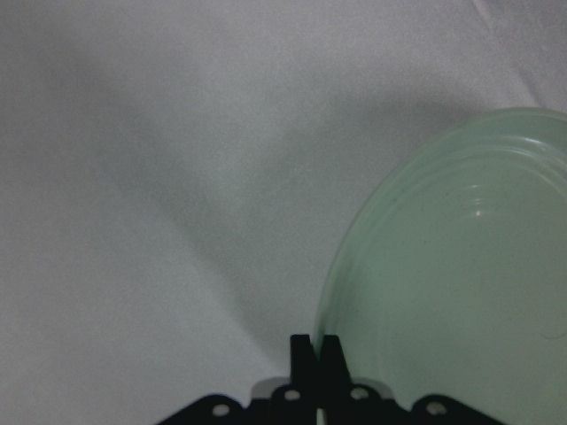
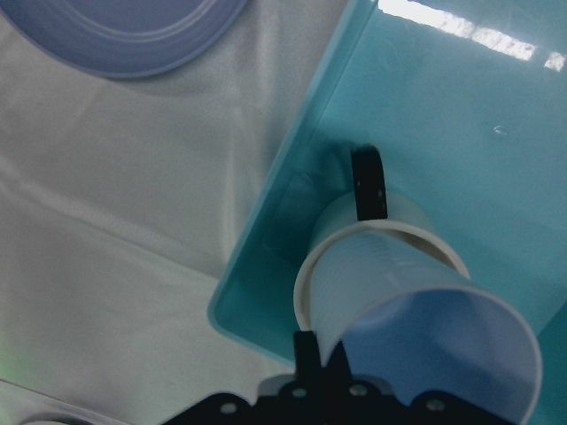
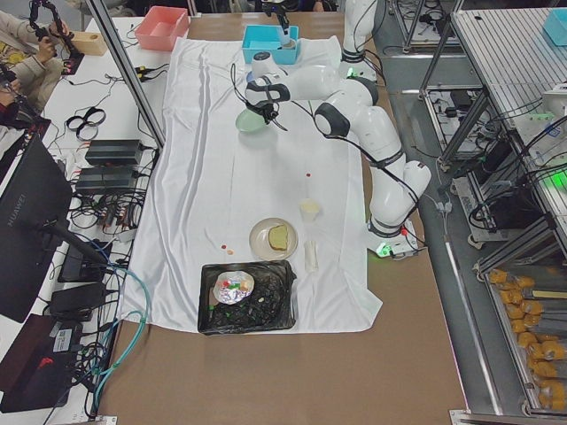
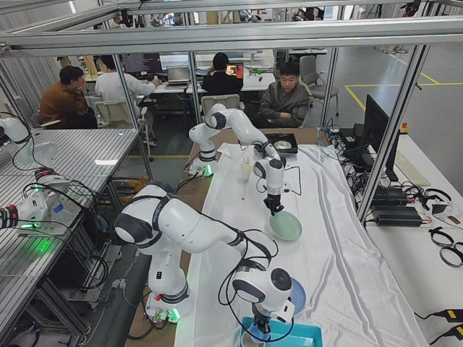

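The green plate [image 4: 285, 227] is held at its rim by my left gripper, which is shut on it over the white cloth; whether it rests on the cloth I cannot tell. My right gripper is shut on the rim of a light blue cup [image 2: 425, 345], held tilted over a white mug [image 2: 399, 212] in the turquoise bin [image 2: 310, 115]. A blue plate [image 2: 124, 27] lies beside the bin.
Nearer the left camera are a plate with bread [image 3: 259, 239], a black tray [image 3: 248, 314] with a foil dish, and a pale cup [image 3: 309, 207]. The cloth between these and the bin has free room.
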